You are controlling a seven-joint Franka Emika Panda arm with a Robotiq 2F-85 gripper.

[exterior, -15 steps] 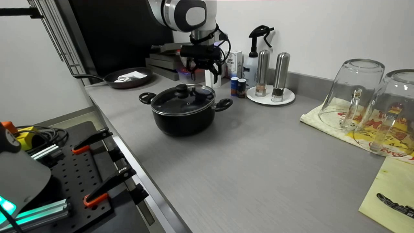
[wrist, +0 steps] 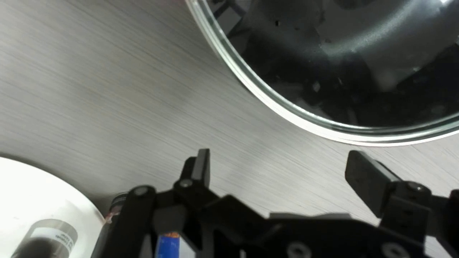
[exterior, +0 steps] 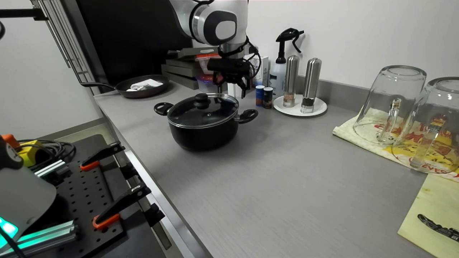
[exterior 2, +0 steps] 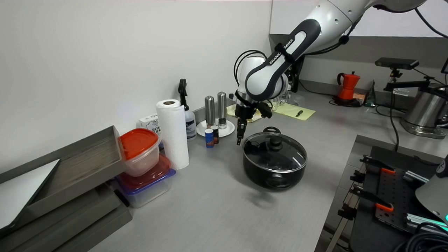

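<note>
My gripper is open in the wrist view, with only bare counter showing between its fingers. A black pot (exterior: 203, 137) stands on the grey counter, covered by a glass lid (exterior 2: 264, 152) with a black knob (exterior 2: 275, 142). Seen from exterior view 2, the gripper (exterior 2: 239, 140) hangs pointing down on the wall side of the pot, apart from it. The lid's metal rim (wrist: 275, 106) curves just ahead of the fingertips in the wrist view. Behind the pot in exterior view 1 are the gripper's fingers (exterior: 244, 91), their tips above the counter.
Near the gripper stand a blue shaker (exterior 2: 209, 138), a dark shaker (exterior 2: 215, 134) and a white plate (exterior: 299, 111) with two steel mills. A paper towel roll (exterior 2: 173, 134) and lidded containers (exterior 2: 140, 151) stand farther along. Glass jugs (exterior: 389, 105) rest upside down on a cloth. The front counter is clear.
In exterior view 1, my arm and gripper have moved slightly right and down, lower behind the pot. The pot and the other objects have stayed put.
</note>
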